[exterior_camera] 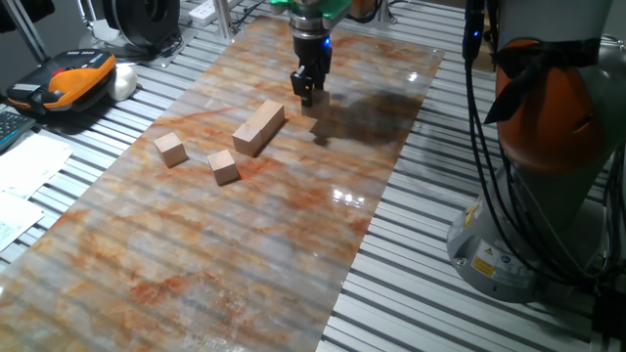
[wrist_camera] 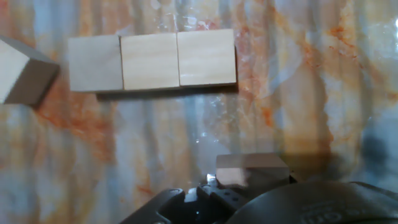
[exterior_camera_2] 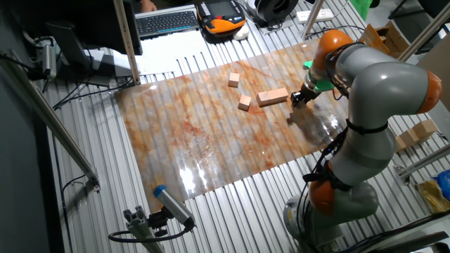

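Observation:
My gripper (exterior_camera: pixel 310 96) is low over the far part of the marbled board, beyond the row of blocks. A wooden cube (exterior_camera: pixel 318 104) shows right at its fingertips. Seen from the wrist, this cube (wrist_camera: pixel 252 169) sits close against the dark fingers, at the lower edge of the view, partly covered by the gripper body. Whether the fingers are closed on it, and whether it touches the board, I cannot tell. Three cubes touch end to end in a straight row (wrist_camera: pixel 149 62). Two single cubes (exterior_camera: pixel 170 149) (exterior_camera: pixel 223 167) lie apart, nearer the board's left side.
The marbled board (exterior_camera_2: pixel 162 140) is bare across its near part. An orange-and-black device (exterior_camera: pixel 73 83) and a black spool-like object (exterior_camera: pixel 145 22) stand beyond its left edge. The robot's base (exterior_camera: pixel 499 254) is to the right of the board.

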